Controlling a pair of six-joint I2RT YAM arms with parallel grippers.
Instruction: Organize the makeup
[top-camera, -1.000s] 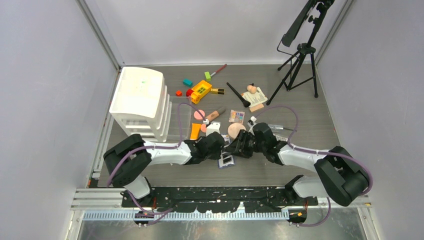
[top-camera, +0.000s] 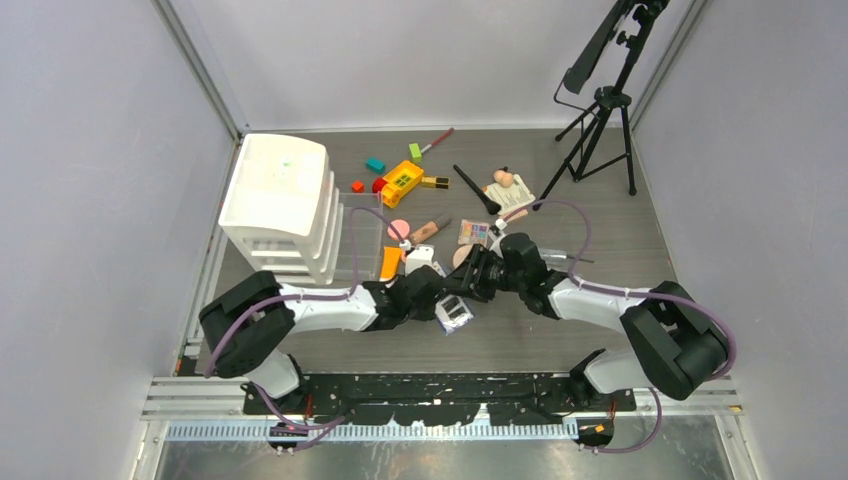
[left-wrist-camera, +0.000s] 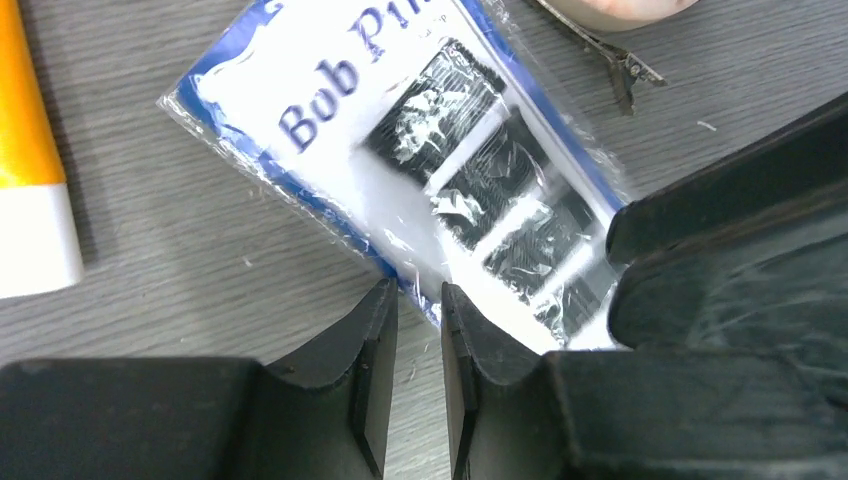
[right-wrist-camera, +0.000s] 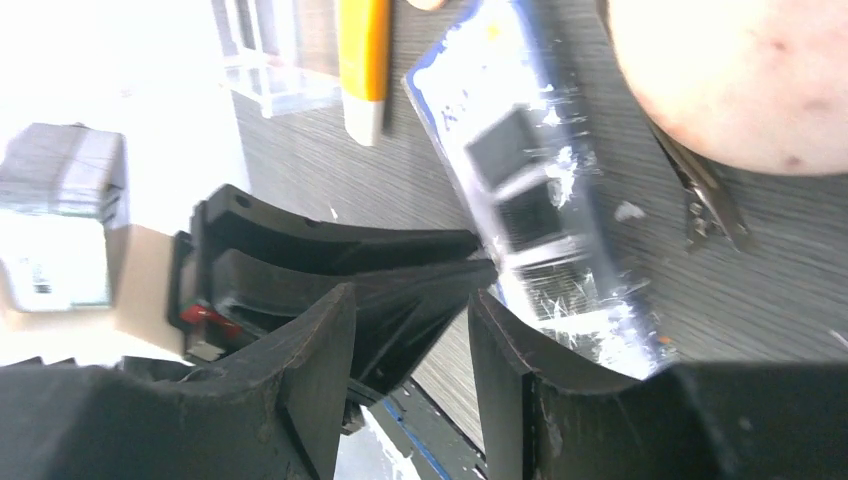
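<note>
A flat clear packet with a white and blue "Bob Pin" card (left-wrist-camera: 330, 100) and dark pins lies on the table between my grippers. In the left wrist view, my left gripper is part open at the packet's near left edge, its fingertips apart on either side of that edge. No firm hold shows. My right gripper stands part open just above the packet, nothing visible between its fingers. Its dark fingers (left-wrist-camera: 700, 240) overlap the packet's right side in the left wrist view. Both arms partly hide the packet (top-camera: 455, 313) from above.
Left stands a white drawer unit (top-camera: 275, 195) with a clear drawer (top-camera: 362, 240) pulled out. Beside it lies an orange tube (top-camera: 391, 262). A round beige puff (right-wrist-camera: 745, 80) and a metal clip (right-wrist-camera: 705, 200) sit close by. An eyeshadow palette (top-camera: 473, 233) and a brush (top-camera: 475, 188) lie farther back.
Both grippers have shifted slightly to the left. The visible end of the packet has turned a little and now sits more tilted.
</note>
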